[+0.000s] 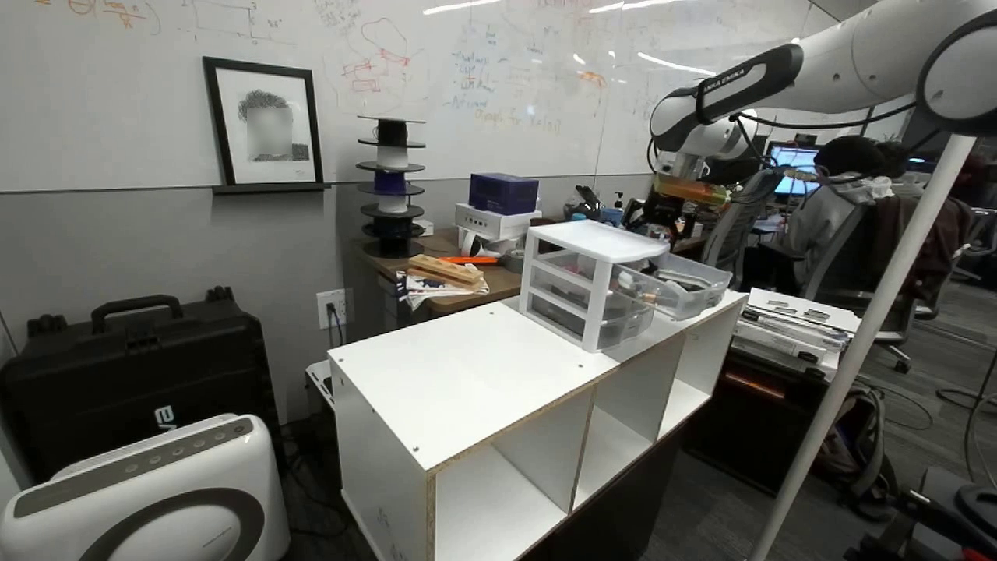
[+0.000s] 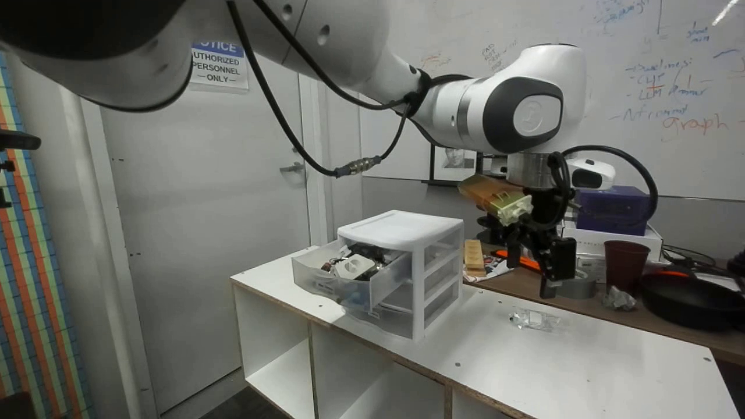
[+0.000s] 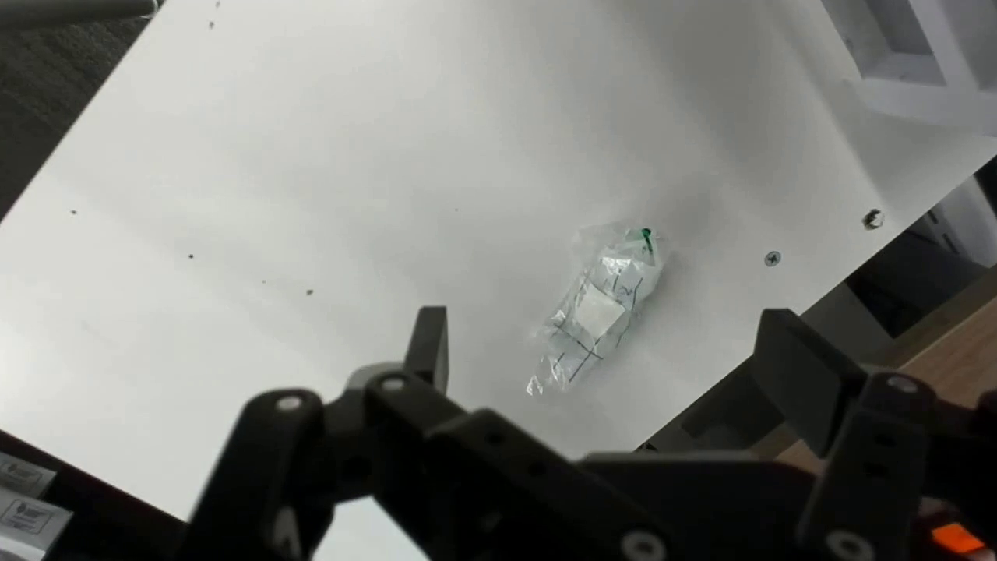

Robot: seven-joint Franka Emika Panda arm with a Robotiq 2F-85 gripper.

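A clear plastic packet point(image 3: 598, 308) with a pale label and dark and green markings lies flat on the white cabinet top point(image 3: 374, 168). It also shows in the second exterior view as a small crumpled packet point(image 2: 536, 320) right of the drawer unit; the first exterior view does not show it. My gripper point(image 2: 539, 269) hangs above the cabinet top, pointing down and clear of the packet. The wrist view has the gripper open, its fingers wide apart with the packet lower down in the gap. Nothing is held.
A white drawer unit point(image 2: 401, 227) stands on the cabinet, its upper drawer point(image 2: 353, 272) pulled out and full of small items. Behind is a wooden desk with a dark red cup point(image 2: 623, 265), a black pan point(image 2: 691, 297) and boxes. Much of the cabinet top is bare.
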